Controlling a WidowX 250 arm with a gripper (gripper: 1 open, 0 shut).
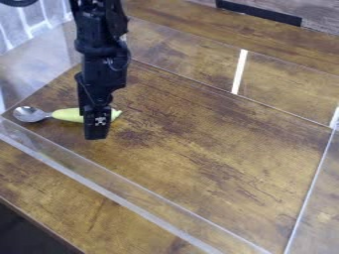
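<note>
A spoon (66, 114) with a silver bowl and a pale yellow-green handle lies on the wooden surface at the left, its bowl toward the left edge. My black gripper (95, 129) is lowered over the right part of the handle, fingertips at about the surface. It stands open; whether the handle lies between the fingers or behind them is hard to tell.
Clear plastic walls (133, 206) border the wooden work area on several sides. The middle and right of this area (225, 149) are bare. A dark strip (259, 14) runs along the back.
</note>
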